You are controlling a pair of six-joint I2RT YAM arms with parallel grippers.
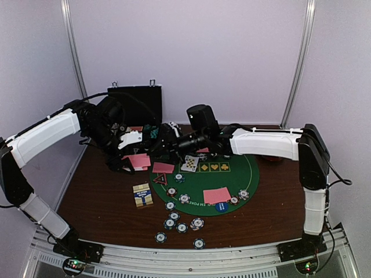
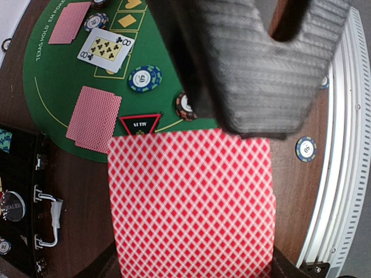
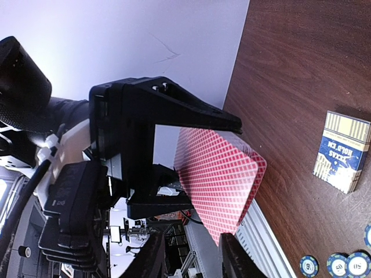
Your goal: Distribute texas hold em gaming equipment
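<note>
My left gripper (image 1: 128, 162) is shut on a deck of cards (image 2: 191, 202) with red checkered backs, raised above the table left of the mat. In the right wrist view the deck (image 3: 217, 168) stands tilted between the left fingers, its edge toward my right gripper. That right gripper is part open, nothing visible between its tips, and it hovers close to the deck. On the green mat (image 1: 246, 174) lie face-down cards (image 1: 216, 196), more face-down cards (image 2: 94, 119) and a face-up eight of clubs (image 2: 106, 49).
A blue-and-yellow card box (image 1: 142, 196) lies left of the mat. Several chips (image 1: 174, 216) are spread along the front. The triangular all-in marker (image 2: 141, 123) rests at the mat's left edge. Behind stands the open black case (image 1: 136, 101). Bare table remains at the front right.
</note>
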